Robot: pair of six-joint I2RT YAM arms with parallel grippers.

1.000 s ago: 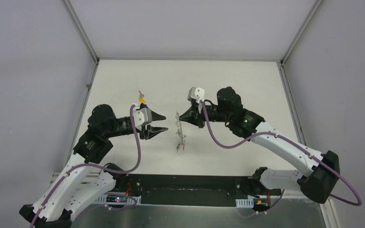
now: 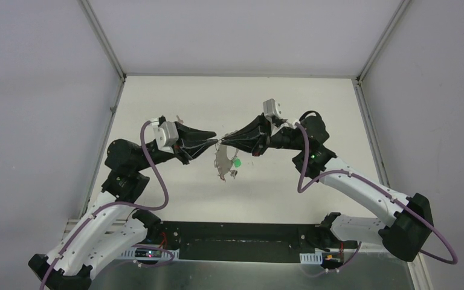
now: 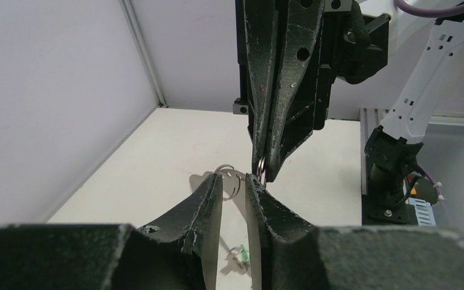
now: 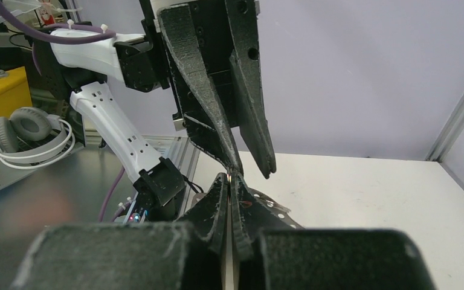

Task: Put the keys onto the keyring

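A grey metal plate with wire rings (image 2: pixel 224 158), apparently the keyring, hangs under my right gripper (image 2: pixel 222 141), which is shut on a small wire ring (image 3: pixel 261 171). Facing it, my left gripper is narrowly open. Further wire loops show between its fingers in the left wrist view, but whether they touch cannot be told. In the top view the two grippers meet almost tip to tip. A green tag (image 2: pixel 237 162) shows at the plate's lower right, with a small key (image 3: pixel 234 263) near it. Another key (image 2: pixel 179 119) lies beyond my left gripper, mostly covered by it.
The white tabletop (image 2: pixel 296 187) is bare on the right and along the front. Pale walls (image 2: pixel 241 36) enclose the back and sides. Headphones (image 4: pixel 30 130) and a yellow box (image 4: pixel 0 93) stand outside the work area.
My left gripper has turned, moved up to the right gripper's tip, and narrowed its opening. The right gripper's tip has shifted slightly left; the plate has turned broadside.
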